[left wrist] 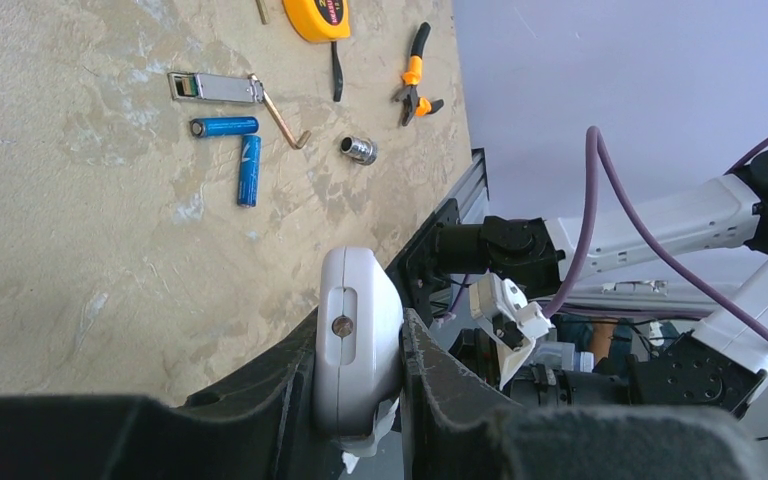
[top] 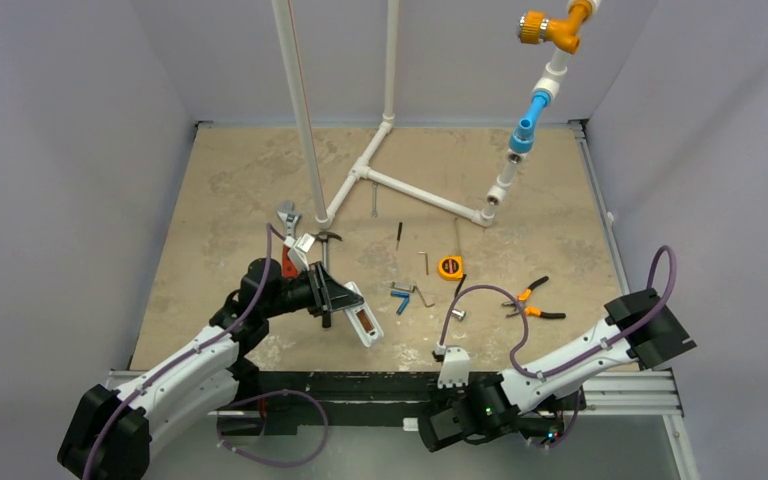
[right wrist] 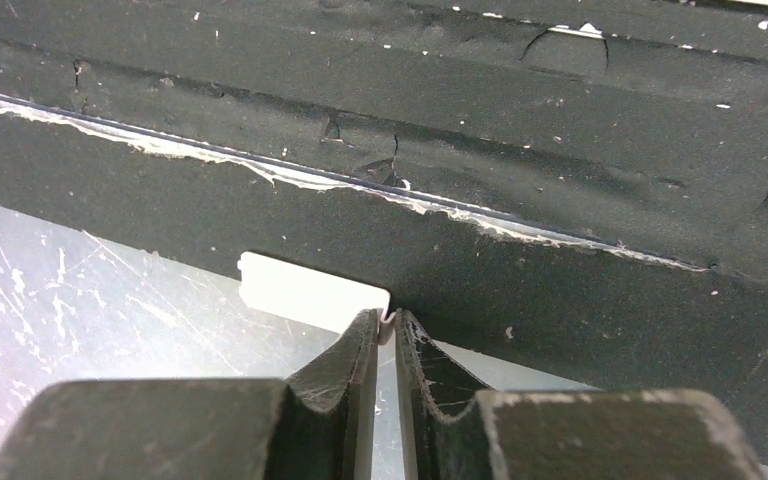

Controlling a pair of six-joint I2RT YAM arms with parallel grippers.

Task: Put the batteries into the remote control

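Note:
My left gripper is shut on the white remote control point(left wrist: 348, 350), which sits between the two fingers. From the top, the remote's battery bay point(top: 365, 320) faces up, open and without batteries. Two blue batteries lie on the board beyond it, one crosswise point(left wrist: 224, 126) and one lengthwise point(left wrist: 249, 172), almost touching at a corner. In the right wrist view my right gripper is shut on one end of a thin white piece point(right wrist: 310, 292), seemingly the battery cover. That piece is over the black front edge, off the board.
Close to the batteries lie a metal module point(left wrist: 218, 88), an L-shaped key point(left wrist: 280, 115) and a socket point(left wrist: 359, 150). A tape measure point(top: 450, 267) and pliers point(top: 535, 298) are farther right. White pipework point(top: 420, 193) stands at the back. The front middle is scattered with small items.

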